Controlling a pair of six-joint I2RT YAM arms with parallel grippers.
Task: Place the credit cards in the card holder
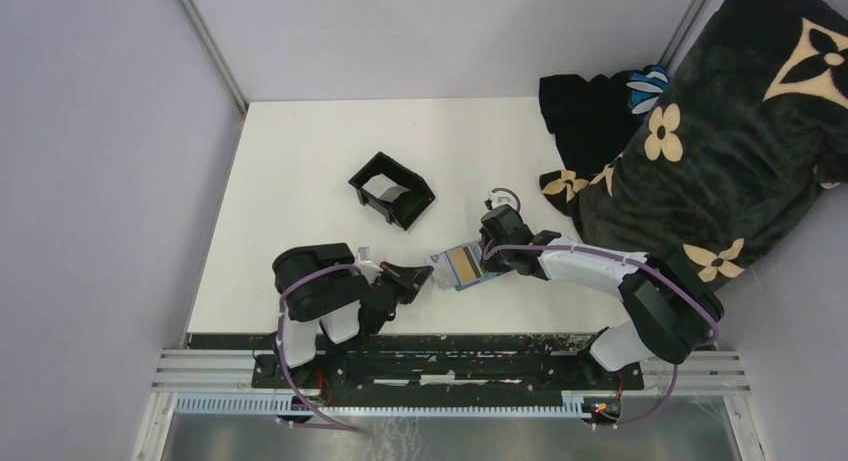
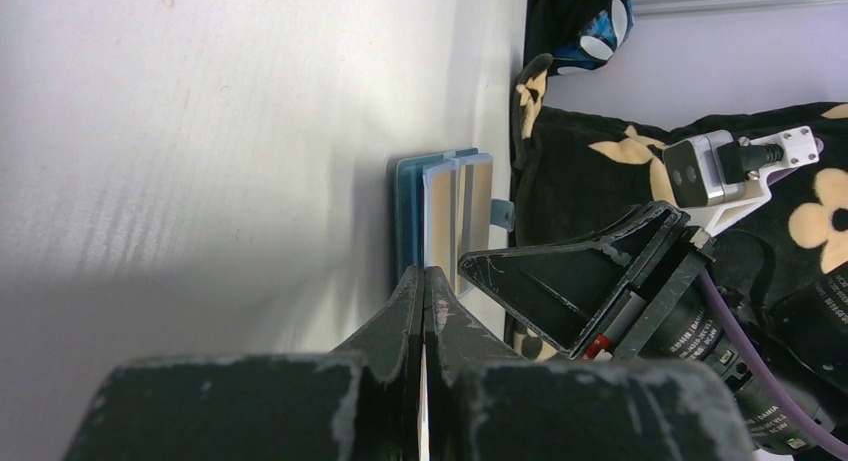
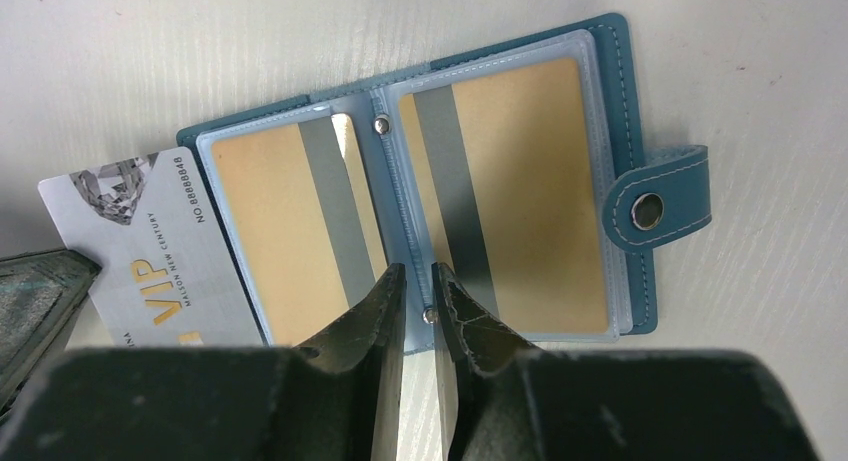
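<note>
The blue card holder (image 3: 640,81) lies unfolded on the table, with a gold card showing in its left clear pocket (image 3: 275,231) and another in the right one (image 3: 530,191). A white VIP card (image 3: 190,261) lies against the holder's left edge; whether part of it is inside cannot be told. My left gripper is shut; in the right wrist view its dark finger (image 3: 45,291) overlaps the white card's outer edge. Nothing clearly shows between its fingers. Over the holder's fold, my right gripper is slightly open and empty.
A black box (image 1: 418,209) holding something whitish stands behind the arms. At the right of the table lie a dark flowered cushion (image 1: 740,131) and a black cloth (image 1: 590,121). The table's left side is clear.
</note>
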